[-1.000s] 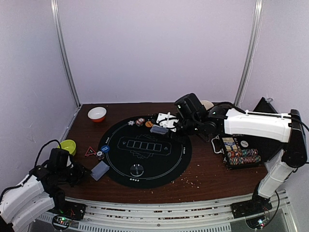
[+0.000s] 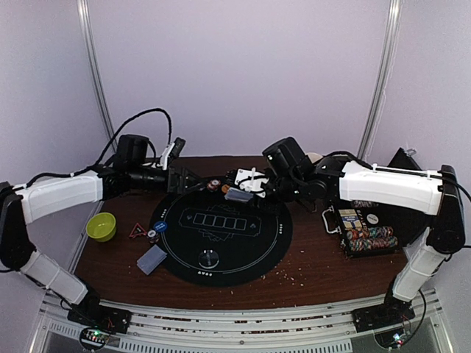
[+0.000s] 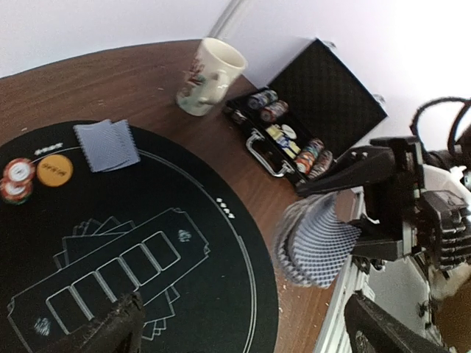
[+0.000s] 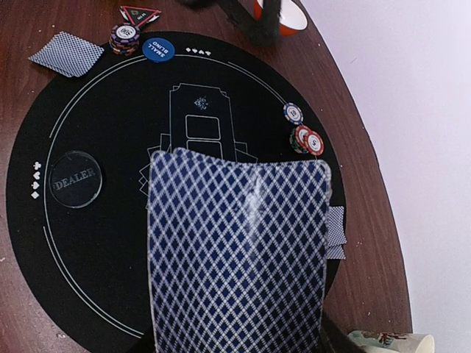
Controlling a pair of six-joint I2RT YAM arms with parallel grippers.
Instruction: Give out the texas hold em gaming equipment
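Held in my right gripper is a deck of blue-backed cards (image 4: 239,250), which hangs above the round black poker mat (image 2: 232,268). My left gripper (image 2: 193,181) is open over the mat's far left part, with nothing between its fingers. Two overlapping cards (image 3: 107,145) lie at the mat's far edge, beside an orange chip (image 3: 54,170) and red-and-white chips (image 3: 18,170). Other cards (image 2: 151,259) rest at the left edge, close to a chip stack (image 4: 124,40), the blue small blind button (image 4: 158,50) and a red triangle (image 2: 137,230). The clear dealer button (image 2: 208,259) sits near the front.
An open chip case (image 2: 368,235) stands at the right. Behind the mat is a mug (image 3: 210,77). A green bowl (image 2: 101,226) sits at the left, and a red-and-white bowl (image 4: 287,16) is partly hidden by the left arm. The front right of the table is scattered with small crumbs.
My left arm has swung from the front left, by the cards there, up and across to the mat's far left part. The right arm has barely moved, still holding the deck.
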